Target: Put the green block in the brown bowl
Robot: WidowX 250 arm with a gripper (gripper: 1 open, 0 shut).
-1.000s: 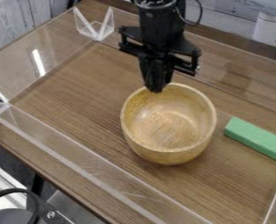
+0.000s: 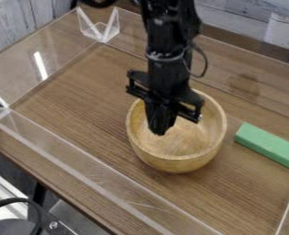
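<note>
The long green block [image 2: 269,146] lies on the wooden table at the right, reaching the picture's edge. Left of it is the round light-brown bowl [image 2: 190,163], its inside empty where it shows. My black gripper [image 2: 162,117] points down over the back left of the bowl, hiding part of the rim. It is well apart from the green block. Dark parts overlap at its lower end, so the gap between the fingers is unclear. Nothing can be made out in its grasp.
A clear angular object [image 2: 99,25] stands at the back left. A blue-and-white item [image 2: 283,29] sits at the back right corner. Cables and dark hardware [image 2: 18,216] fill the lower left corner. Bare table [image 2: 61,101] lies left of the bowl.
My gripper has come down and forward in the picture, from behind the bowl's far rim to over its back left part. The bowl and the green block have stayed put.
</note>
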